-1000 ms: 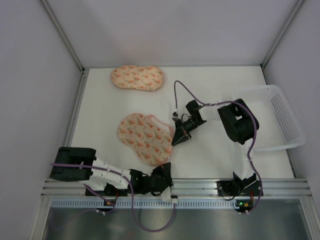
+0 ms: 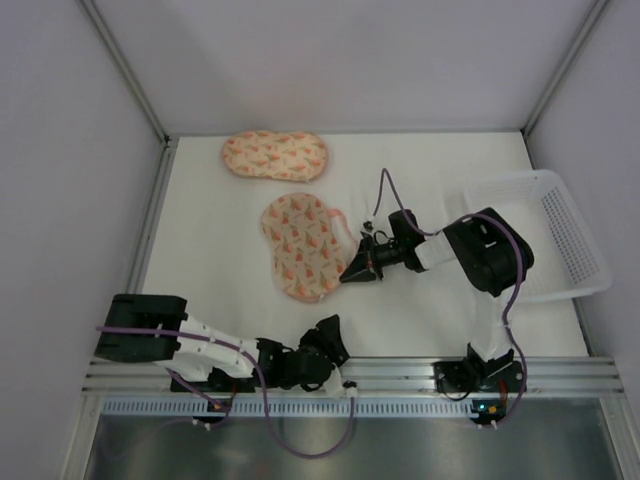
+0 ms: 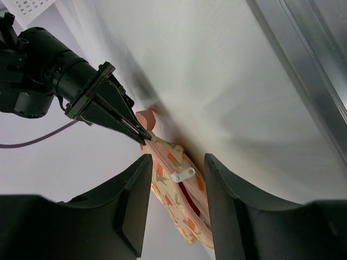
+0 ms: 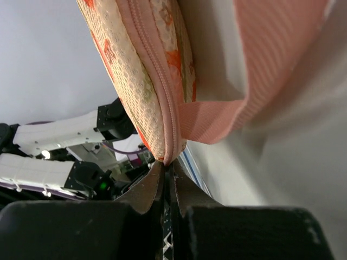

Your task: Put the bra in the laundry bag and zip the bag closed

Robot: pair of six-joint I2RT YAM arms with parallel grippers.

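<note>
An orange-patterned laundry bag [image 2: 300, 240] lies mid-table. My right gripper [image 2: 343, 278] is shut on its lower right edge; in the right wrist view the fingertips [image 4: 160, 176] pinch the zipper band [image 4: 162, 108] beside a pink strap [image 4: 211, 119]. In the left wrist view my left gripper stands open facing the bag, near a white zipper pull [image 3: 183, 175] and a narrow dark red slit. The left gripper is below the bag in the top view. I cannot tell whether the bra is inside.
A second patterned item [image 2: 273, 150] lies at the back left. A white plastic basket [image 2: 570, 280] stands on the right, under part of the right arm. The table's left side is otherwise clear; a metal rail [image 2: 400, 368] runs along the front.
The bag has swung more upright and moved up in the top view. The right gripper has shifted slightly since about a second ago; the left gripper has moved little.
</note>
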